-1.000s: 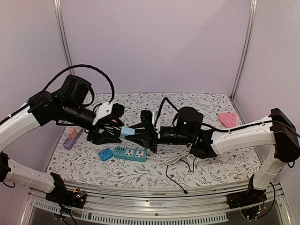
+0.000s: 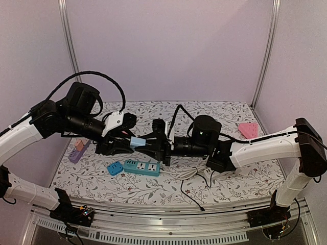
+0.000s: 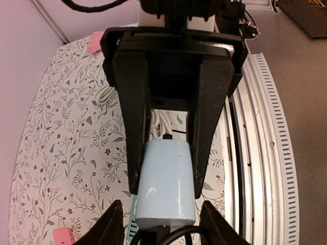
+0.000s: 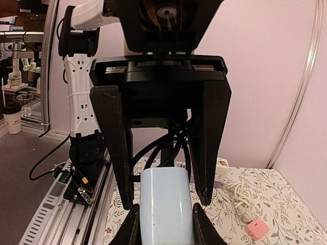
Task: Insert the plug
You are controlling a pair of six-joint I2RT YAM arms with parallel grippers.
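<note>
A light blue plug (image 2: 138,142) is held in mid-air between both grippers, which face each other. My left gripper (image 2: 127,143) is shut on the cable at one end of it, and my right gripper (image 2: 149,145) on the other. In the left wrist view the plug's black cable is between the fingertips, the plug just beyond; in the right wrist view the plug itself (image 4: 165,204) stands between them. Below lies a teal power strip (image 2: 134,167) with white sockets, beside a blue plug piece (image 2: 115,168).
A purple strip (image 2: 77,153) with a pink piece (image 2: 78,144) lies at the left, a pink board (image 2: 248,129) at the back right. White cables (image 2: 188,173) lie right of the teal strip. The patterned table's back area is largely clear.
The left gripper has shifted very slightly toward the right gripper and down since a second ago; otherwise nothing has visibly changed.
</note>
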